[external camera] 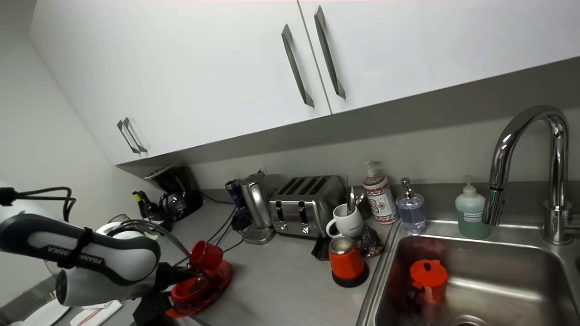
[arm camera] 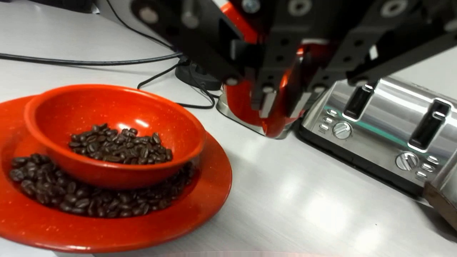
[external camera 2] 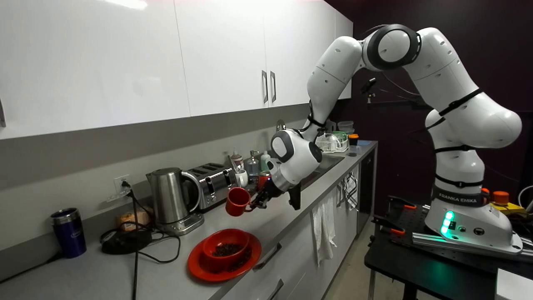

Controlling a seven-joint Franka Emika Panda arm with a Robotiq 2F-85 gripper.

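Observation:
My gripper [external camera 2: 255, 201] is shut on the handle side of a red mug [external camera 2: 237, 201], which hangs tilted above the counter. Seen from the wrist, the gripper covers much of the mug [arm camera: 242, 100], and the inside of the mug is hidden. A red bowl [arm camera: 120, 169] holds dark coffee beans [arm camera: 122, 145]. It rests on a red plate [arm camera: 214, 188] where more beans lie around its base. From exterior view 1 the mug [external camera: 206, 255] overlaps the far edge of the plate [external camera: 225, 277]; exterior view 2 has it beyond the plate, on the toaster side.
A steel toaster [external camera 2: 212, 185] and a kettle [external camera 2: 170, 200] line the wall, with black cables [external camera 2: 167, 259] on the counter before them. An orange-red pot base [external camera: 346, 263] stands by the sink [external camera: 505, 266]. The counter between plate and pot base is bare.

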